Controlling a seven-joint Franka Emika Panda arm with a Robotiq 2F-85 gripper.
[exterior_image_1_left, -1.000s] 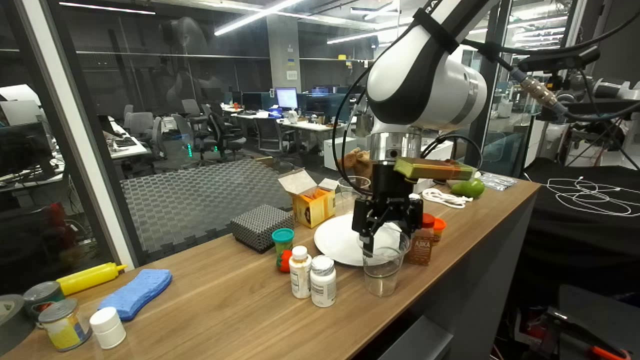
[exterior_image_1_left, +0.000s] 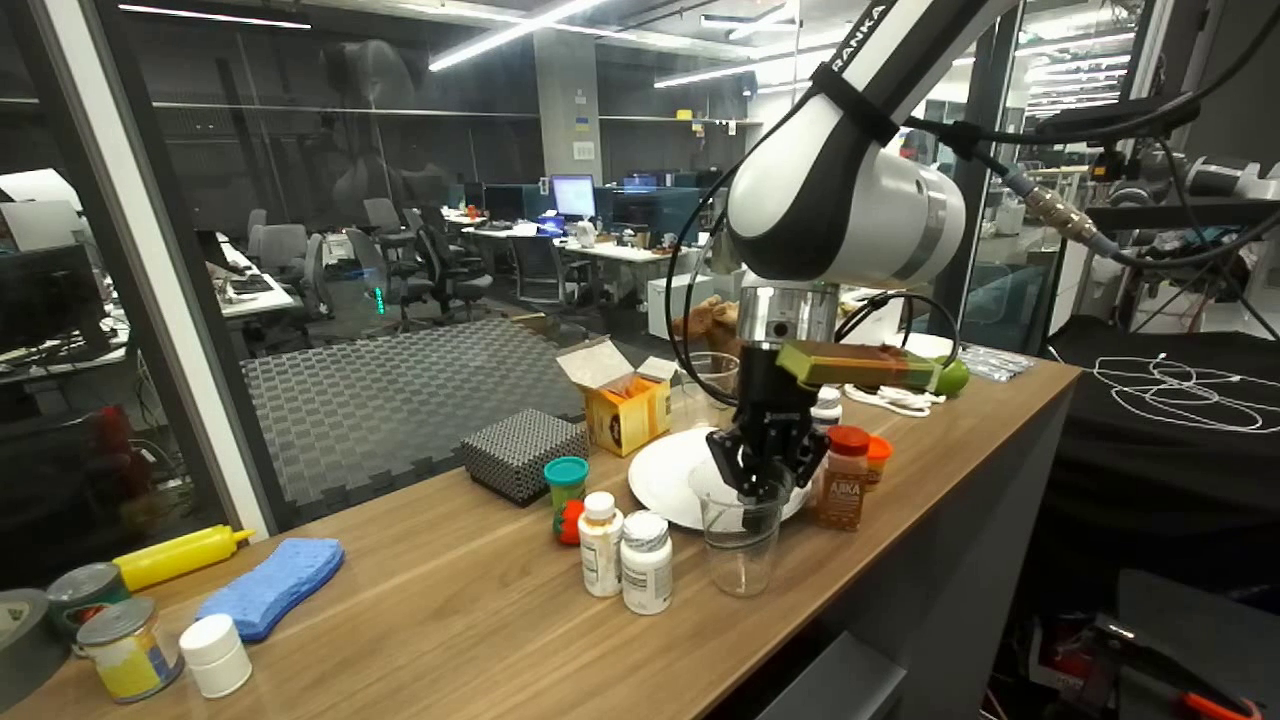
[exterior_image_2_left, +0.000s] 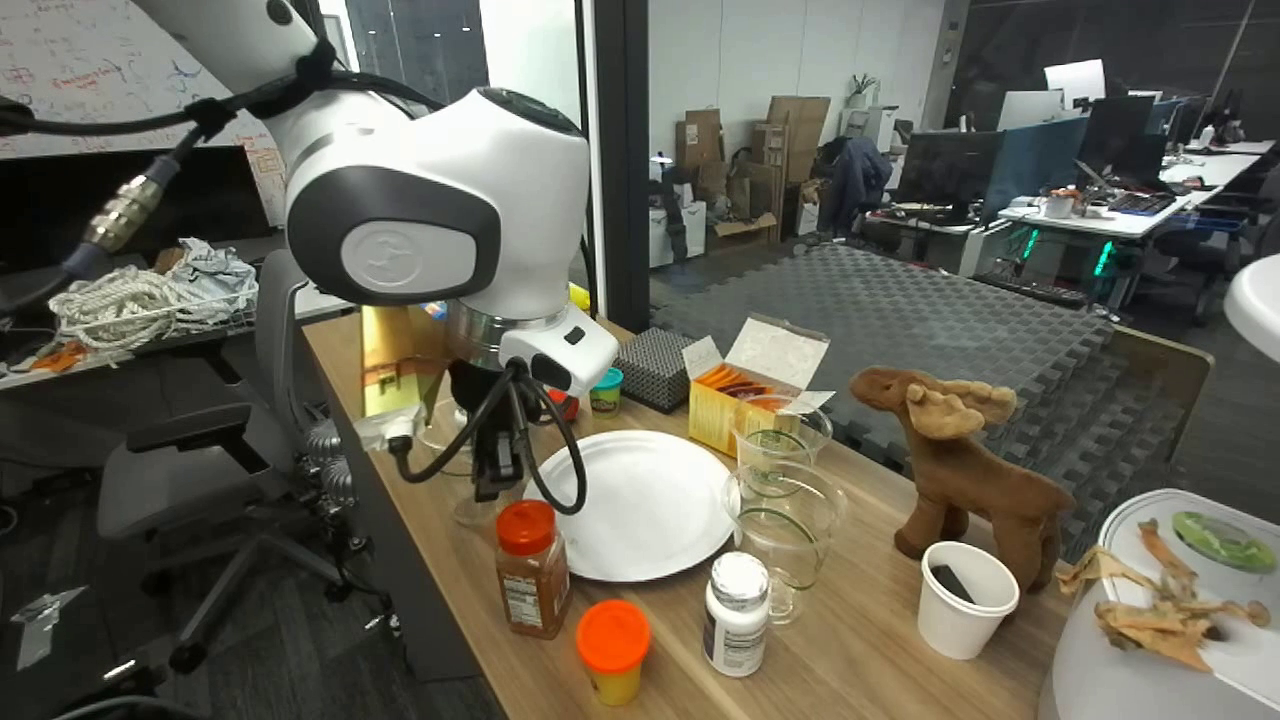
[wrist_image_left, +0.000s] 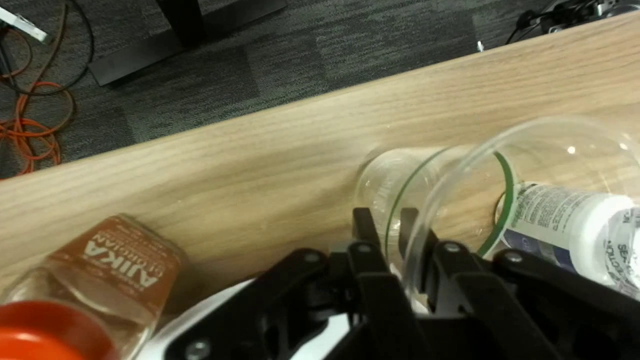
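Note:
A clear plastic cup (exterior_image_1_left: 740, 556) stands on the table beside the white plate (exterior_image_2_left: 648, 504). My gripper (exterior_image_1_left: 758, 490) points down at the cup's upper part. Seen from the wrist, the gripper has a narrow gap between its fingers, which straddle the near side of the clear cup (wrist_image_left: 510, 174). The fingers are partly open, and whether both pads touch the thin wall cannot be made out. In exterior view 2 the arm and cables mostly hide this cup.
Two white bottles (exterior_image_1_left: 647, 564) stand close to the cup. A red-lidded spice jar (exterior_image_2_left: 533, 570) and an orange-lidded tub (exterior_image_2_left: 613, 652) are near the table edge. Other clear cups (exterior_image_2_left: 782, 540) stand past the plate. Bare table lies toward the blue sponge (exterior_image_1_left: 271, 588).
In exterior view 1 the cup has shifted slightly left, toward the white bottles. My gripper has moved slightly left with it, and its fingers are closer together.

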